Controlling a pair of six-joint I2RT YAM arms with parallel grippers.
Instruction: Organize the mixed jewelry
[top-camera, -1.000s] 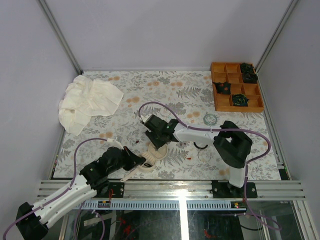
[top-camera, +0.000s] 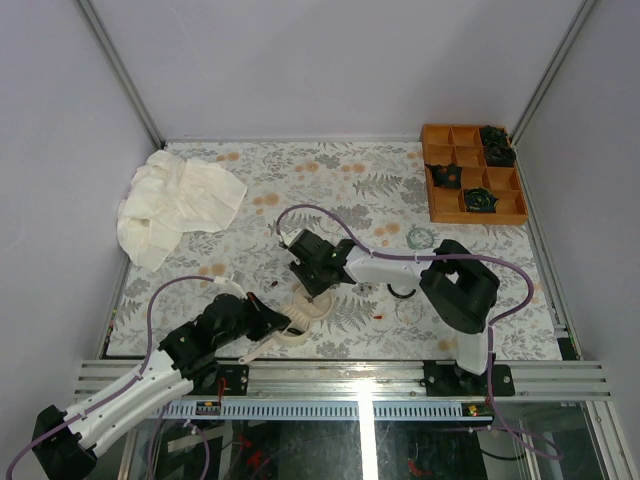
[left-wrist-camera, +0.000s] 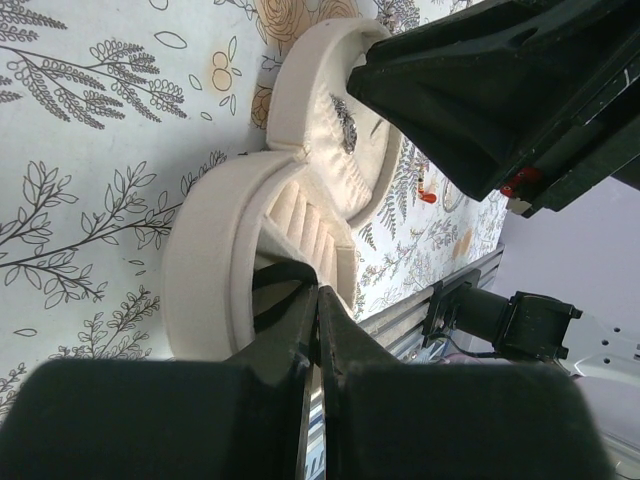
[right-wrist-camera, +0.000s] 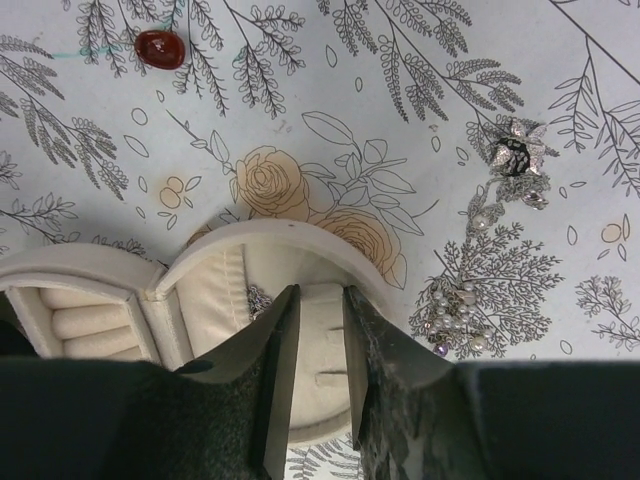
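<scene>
A round cream jewelry box (left-wrist-camera: 200, 265) lies opened out at the table's front, its lid (right-wrist-camera: 265, 235) hinged flat beside the base. Over the base my left gripper is shut, its tips beside a black band (left-wrist-camera: 283, 272) in a compartment; whether they touch it is unclear. Above the lid hangs my right gripper, open by a narrow gap, only the lid's tabbed lining visible between its fingers. A dark, beaded silvery piece (left-wrist-camera: 345, 125) rests in the lid. Silvery, pearly jewelry (right-wrist-camera: 455, 310) and a red stone (right-wrist-camera: 160, 48) lie loose on the cloth.
An orange compartment tray (top-camera: 440, 190) with several dark green pieces stands at the back right. White cloth (top-camera: 180, 200) lies crumpled at the back left. A black ring (top-camera: 402, 293) and a pale green loop (top-camera: 420, 238) lie right of centre. The back middle is clear.
The right arm's elbow has shifted slightly left in the top view, while its gripper stays over the lid. My left arm looks unmoved.
</scene>
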